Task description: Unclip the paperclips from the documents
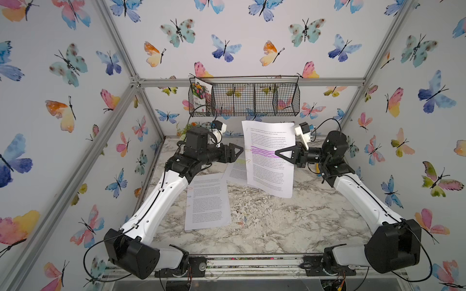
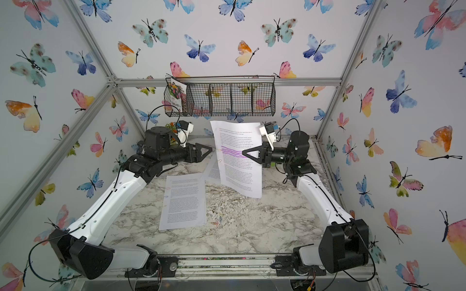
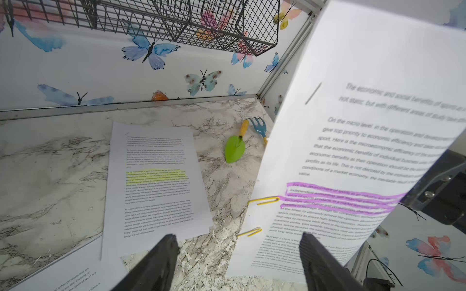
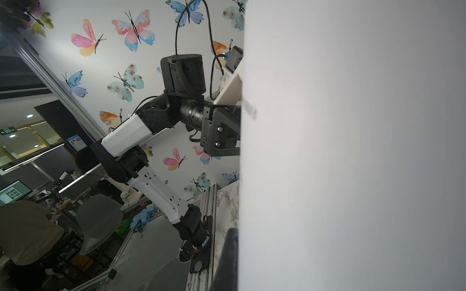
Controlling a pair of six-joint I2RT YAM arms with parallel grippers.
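Note:
The held document [image 1: 270, 172], printed sheets with purple highlighting and a staple at the top corner, hangs upright above the table. My right gripper [image 1: 278, 153] is shut on its right side. Two yellow paperclips show on the document's left edge in the left wrist view: an upper paperclip [image 3: 264, 199] beside the highlighted lines and a lower paperclip [image 3: 250, 232]. My left gripper [image 1: 242, 149] stands open just left of that edge, apart from the paper, with nothing between its fingers. In the right wrist view, the blank back of the sheets [image 4: 354, 145] hides most of the scene.
Lying on the table are a front-left document [image 1: 207, 201] and a yellow-highlighted document [image 3: 153, 184] behind it. Loose small bits [image 1: 242, 220] are scattered mid-table. A wire basket [image 1: 245, 99] hangs at the back wall. The front right of the table is clear.

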